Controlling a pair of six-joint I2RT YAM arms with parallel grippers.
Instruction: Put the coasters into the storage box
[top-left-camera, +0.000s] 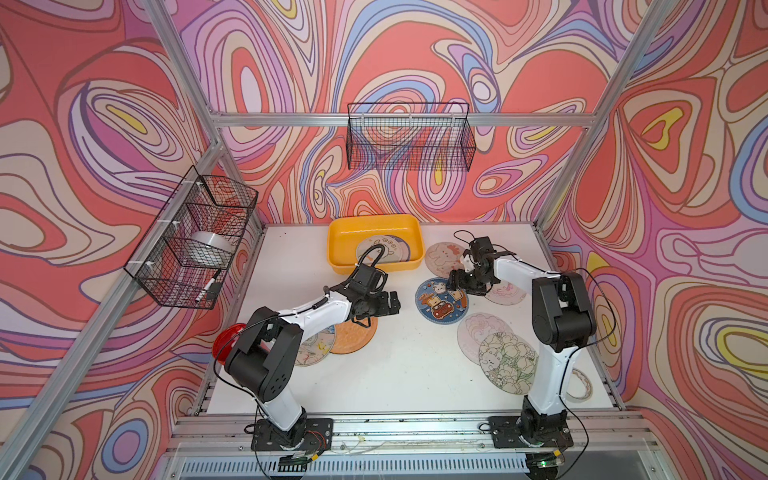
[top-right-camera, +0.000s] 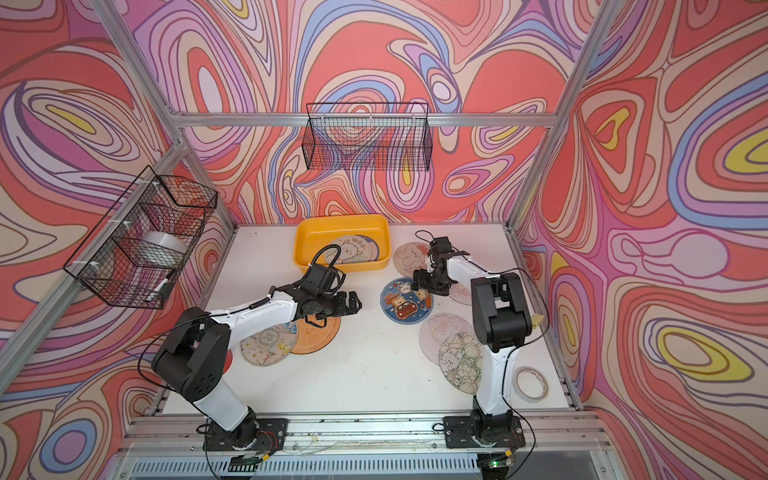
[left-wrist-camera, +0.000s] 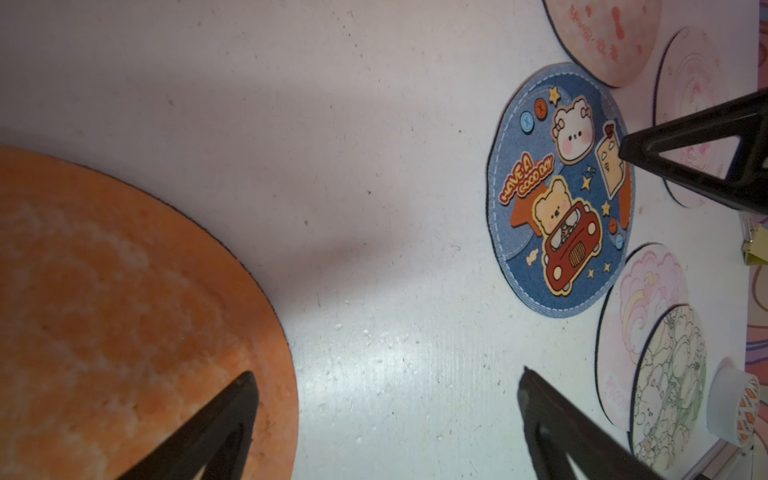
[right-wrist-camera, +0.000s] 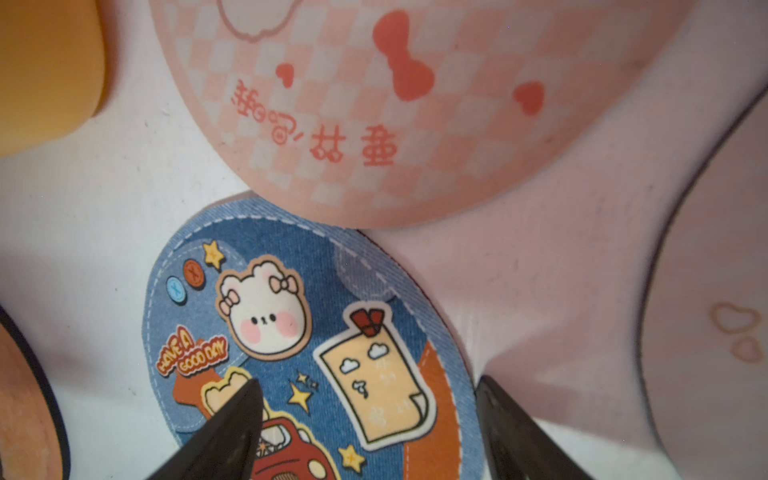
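The yellow storage box (top-left-camera: 340, 240) at the back holds a coaster (top-left-camera: 388, 249). My left gripper is open above the table, just right of an orange coaster (left-wrist-camera: 128, 336), with nothing between its fingers. My right gripper stands open low over the blue bear-and-car coaster (right-wrist-camera: 304, 336), one fingertip near its right edge. A pink checked coaster (right-wrist-camera: 416, 120) lies behind the blue one, touching or overlapping it. Another pink coaster (right-wrist-camera: 712, 376) lies to the right. More coasters (top-left-camera: 512, 364) lie overlapped at the front right, and a patterned coaster (top-left-camera: 312, 352) at the left.
A white roll (top-right-camera: 529, 384) stands at the front right corner. A red item (top-left-camera: 226, 342) is at the left edge. Wire baskets (top-left-camera: 409, 140) hang at the back and left side. The front middle of the table (top-left-camera: 408, 368) is clear.
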